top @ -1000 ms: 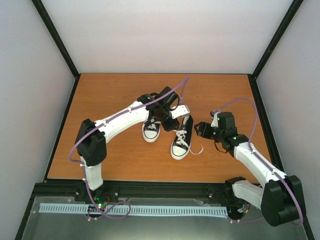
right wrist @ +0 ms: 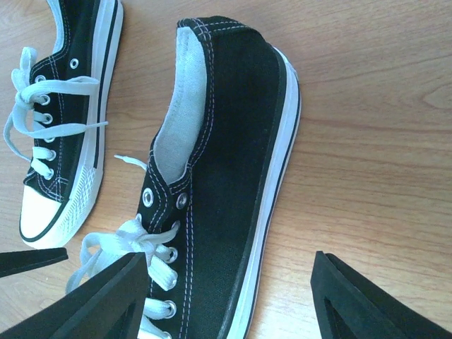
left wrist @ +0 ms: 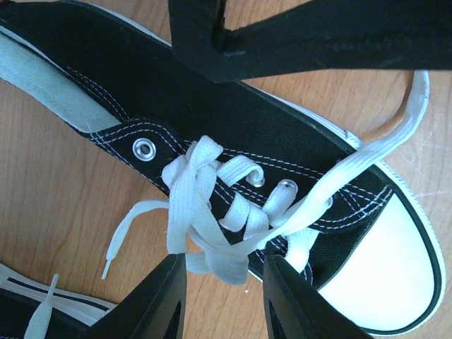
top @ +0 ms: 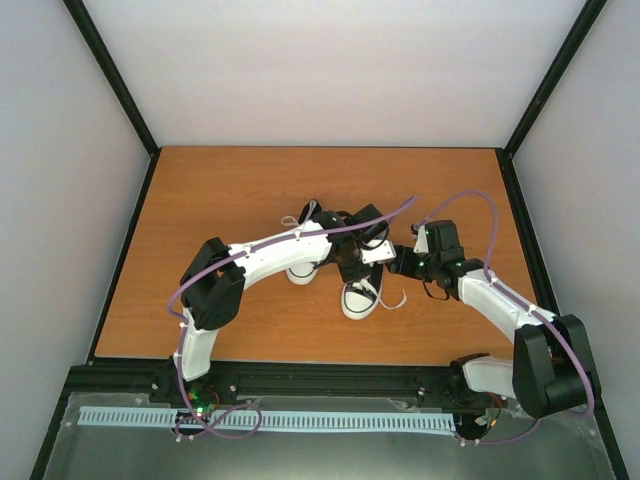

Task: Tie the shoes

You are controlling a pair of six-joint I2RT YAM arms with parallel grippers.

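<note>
Two black canvas shoes with white toes and white laces stand side by side. The right-hand shoe (top: 360, 302) has crossed laces (left wrist: 227, 247) forming a knot-like bundle over its eyelets. One lace end (left wrist: 127, 229) trails to the left; the other strand (left wrist: 367, 152) runs off over the toe side. My left gripper is part open, its tips at either side of that bundle; whether they touch it I cannot tell. My right gripper is open beside the same shoe, its left finger (right wrist: 113, 296) near the laces and nothing clearly held.
The left-hand shoe (right wrist: 63, 106) lies close by, loops of lace across its front. A dark gripper part (left wrist: 304, 39) crosses the top of the left wrist view. Bare wooden table (top: 240, 320) surrounds the shoes.
My left arm has moved right and its gripper now covers the middle of the right-hand shoe. The right gripper has shifted slightly left, closer to that shoe. The shoes look unmoved.
</note>
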